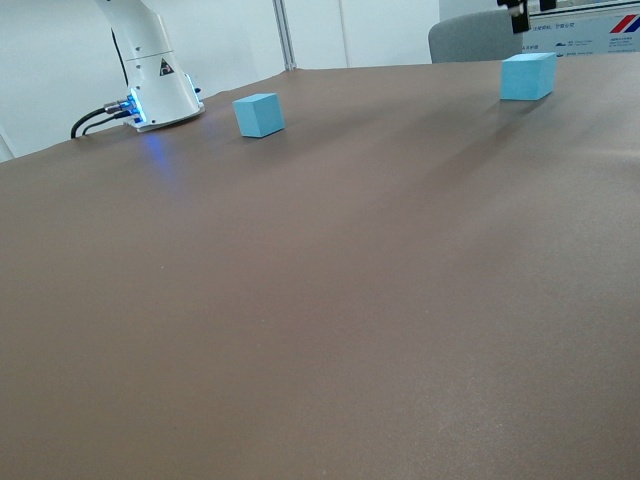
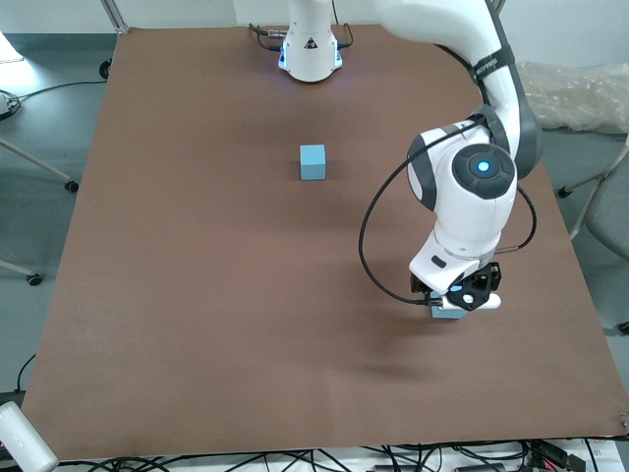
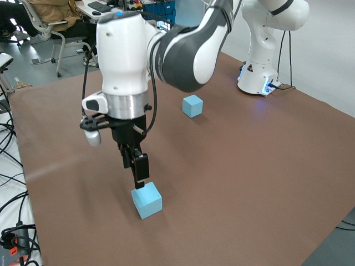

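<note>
The white arm reaches down over a light blue cube [image 3: 147,202] near the right part of the brown table. Its black gripper [image 3: 138,183] points down just above this cube in the right view; whether it is open or shut is unclear. In the left view the cube [image 2: 441,313] is mostly hidden under the gripper housing, and in the top view it [image 1: 527,78] sits at the far right. A second blue cube [image 2: 313,161] lies farther back, near the middle of the table, apart from the gripper.
The arm's own white base [image 2: 309,57] stands at the back edge with cables. Cables and devices run along the near edge in the left view. The table [image 2: 226,295] is otherwise clear.
</note>
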